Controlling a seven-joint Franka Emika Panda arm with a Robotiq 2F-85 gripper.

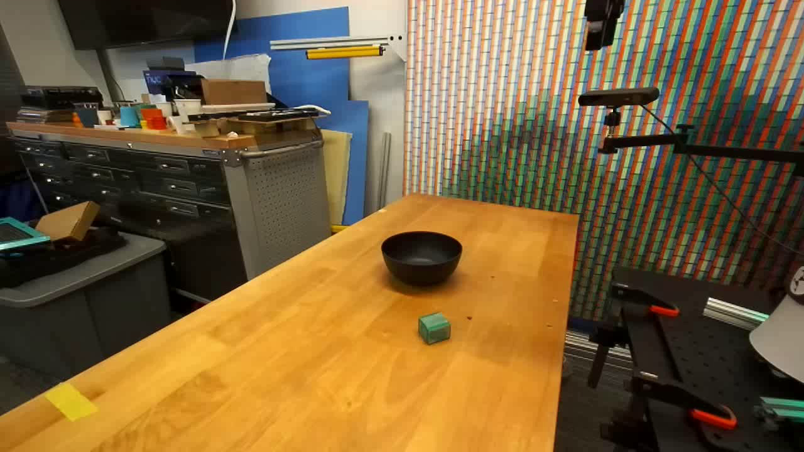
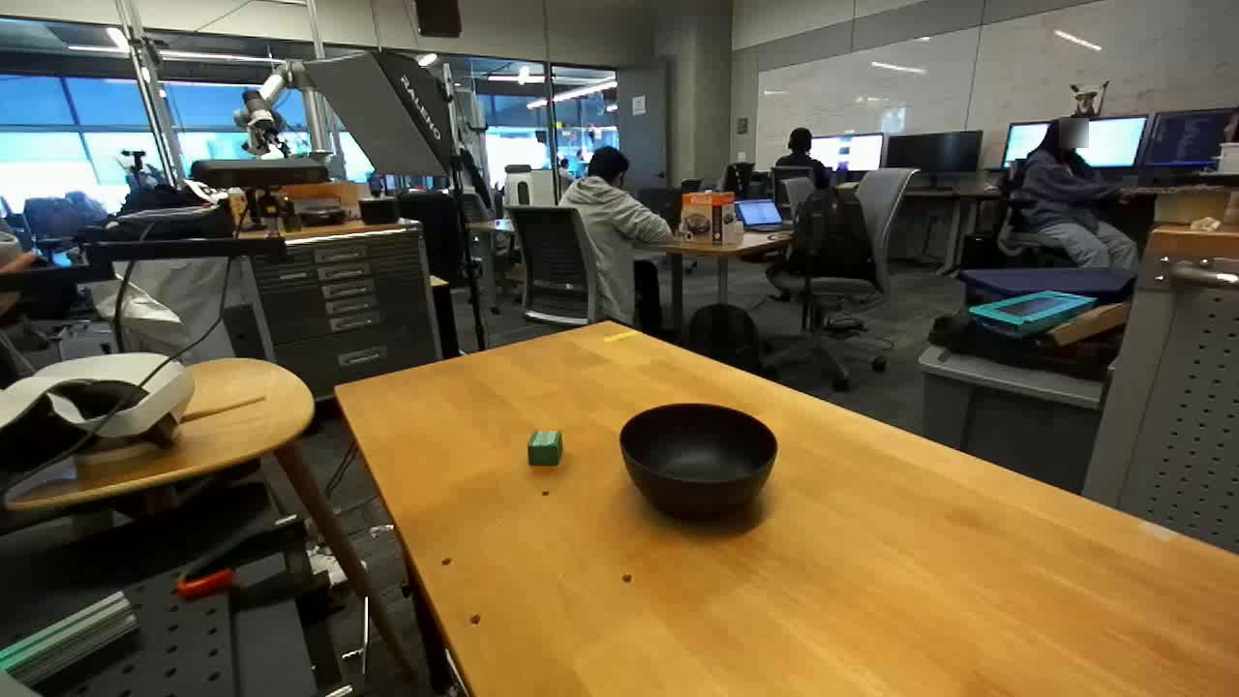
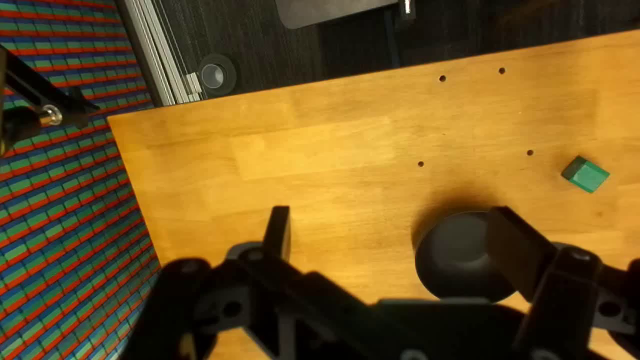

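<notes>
A small green cube [image 1: 434,329] rests on the wooden table, a short way from a round black bowl [image 1: 422,260]. From the opposite side, the cube [image 2: 545,448] stands left of the bowl [image 2: 698,461], clearly apart from it. Looking down in the wrist view, my gripper has its two fingers spread wide, with only bare table and part of the bowl [image 3: 453,255] showing between them. The right finger covers some of the bowl. At the right of that view lies the cube [image 3: 586,174], outside the fingers. In exterior view 1, a dark arm part hangs high above the table.
Most of the wooden table [image 1: 301,376] is bare. Yellow tape [image 1: 71,400] marks its near left corner. A camera on a black arm [image 1: 641,140] stands beyond the right edge, with a black bench [image 1: 693,354] below. People sit at desks in the background.
</notes>
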